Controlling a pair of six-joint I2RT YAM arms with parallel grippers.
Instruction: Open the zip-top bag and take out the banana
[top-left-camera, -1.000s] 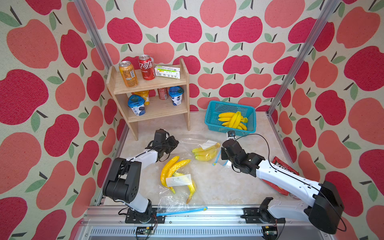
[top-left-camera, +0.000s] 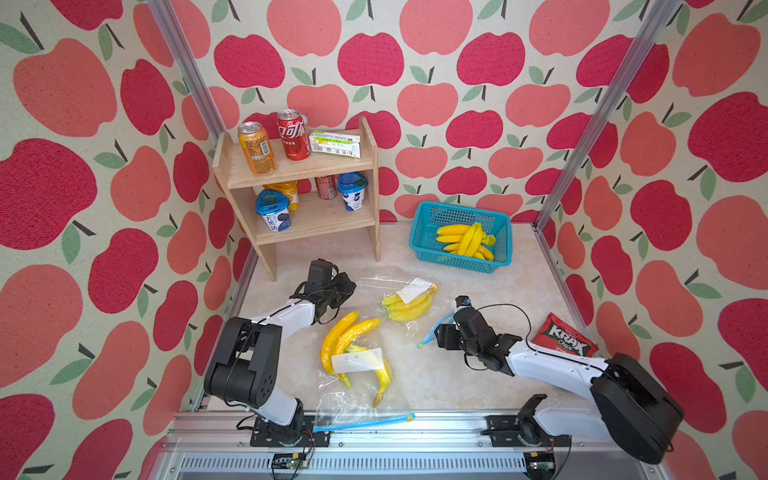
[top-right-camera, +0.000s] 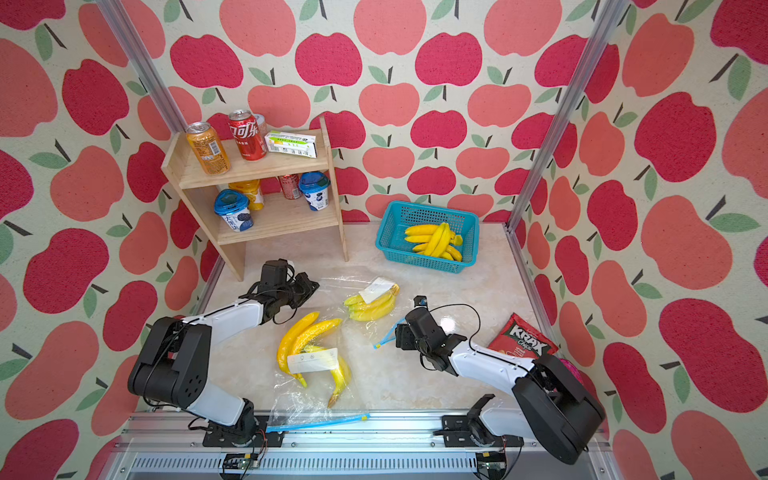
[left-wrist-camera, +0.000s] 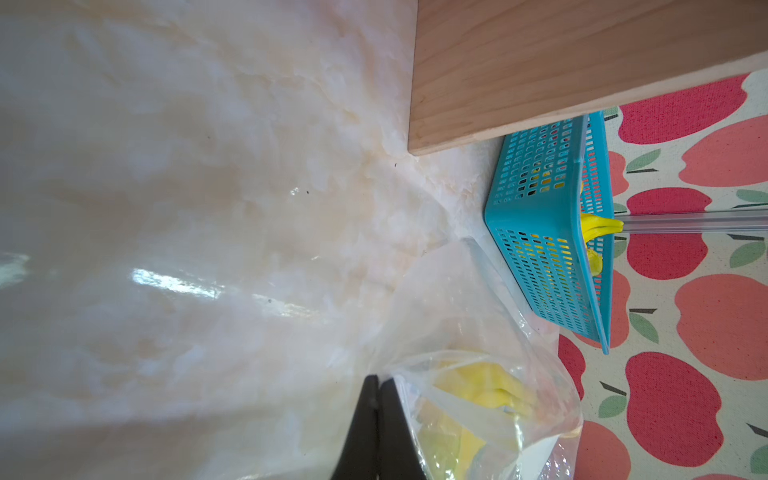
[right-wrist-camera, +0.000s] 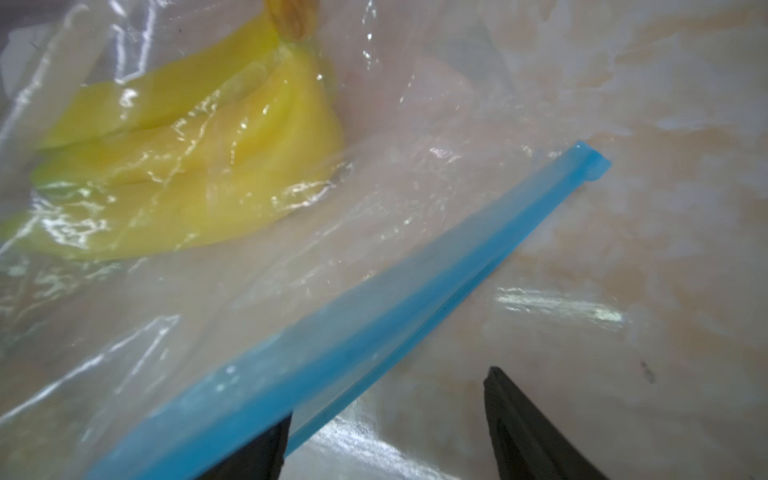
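Observation:
A clear zip bag with a blue top (right-wrist-camera: 432, 296) holds a bunch of bananas (top-left-camera: 408, 306) under a white label in the middle of the table. My left gripper is shut at the bag's far corner, with film at its tips. My right gripper is part open, low beside the blue zip strip, one finger behind it in the right wrist view. A second bag with bananas (top-left-camera: 344, 340) and a white label lies at the front left.
A wooden shelf (top-left-camera: 296, 220) with cans and cups stands back left. A blue basket (top-left-camera: 460, 260) of bananas is at the back right. A red chip bag (top-left-camera: 564, 336) lies at the right edge.
My right gripper has moved lower and toward the front. The middle bag's blue strip has shifted toward the front left. The left arm is nearly still.

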